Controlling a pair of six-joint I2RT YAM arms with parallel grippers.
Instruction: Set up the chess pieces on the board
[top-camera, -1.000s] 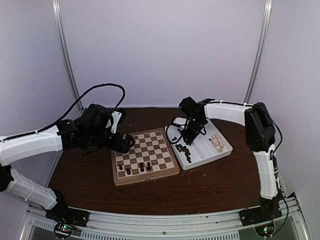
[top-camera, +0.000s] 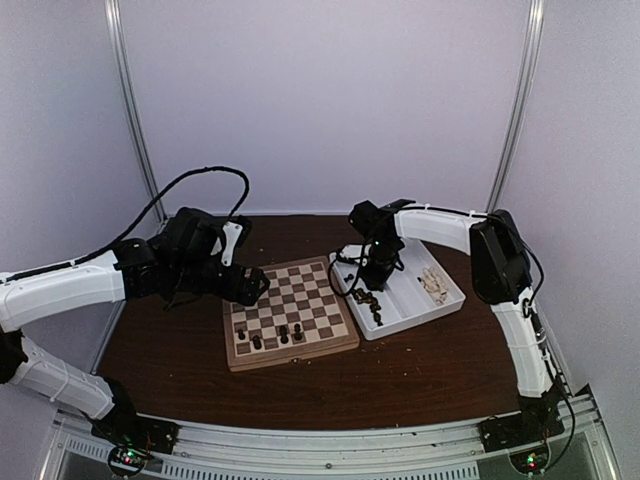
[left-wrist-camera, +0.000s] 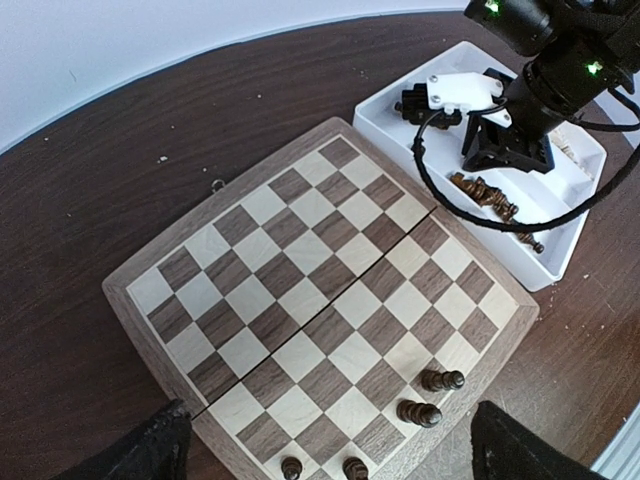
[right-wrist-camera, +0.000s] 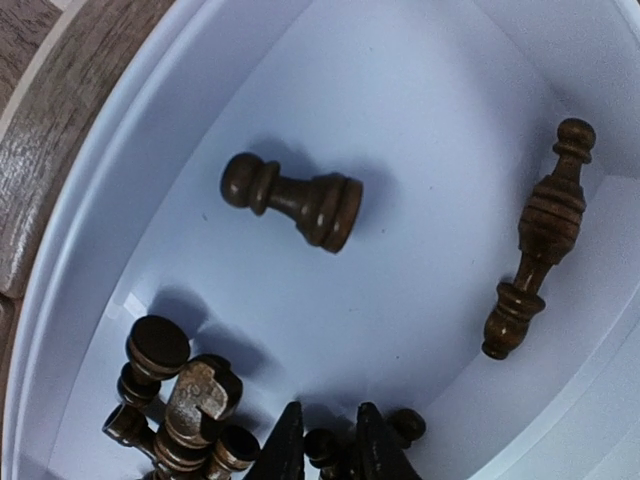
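The chessboard (left-wrist-camera: 262, 246) lies flat, with several dark pieces standing along its near side, among them one piece (left-wrist-camera: 419, 413) close to the edge. Above the board's left part my left gripper hangs open and empty. In the tray's left compartment, my right gripper has its fingers a narrow gap apart. Between and below those tips shows the knob of a dark piece (right-wrist-camera: 322, 446); whether they touch it is unclear. A dark pawn (right-wrist-camera: 300, 200) lies on its side, and a longer dark piece (right-wrist-camera: 546, 235) rests by the divider.
The white tray (top-camera: 412, 325) stands right beside the board. More dark pieces (right-wrist-camera: 195, 400) are heaped in its left compartment; light pieces (top-camera: 434, 285) lie in the right one. Bare dark table (top-camera: 300, 395) stretches in front.
The right arm has shifted a little left and lower over the tray's left compartment. The left arm and the pieces on the board look unmoved.
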